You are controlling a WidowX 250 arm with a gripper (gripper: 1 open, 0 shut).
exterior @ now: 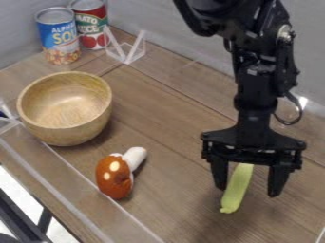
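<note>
My black gripper [249, 178] is open, its two fingers pointing down on either side of a long pale green object [233, 199] lying on the wooden table at the right front. Whether the fingers touch it is unclear. To the left lies a red-orange mushroom toy [114, 177] with white spots and a white stem.
A wooden bowl [64, 119] sits at the left. Two cans, a blue one [60, 40] and a red one [90, 28], stand at the back left corner beside a clear plastic stand [121, 49]. The middle of the table [152, 104] is clear.
</note>
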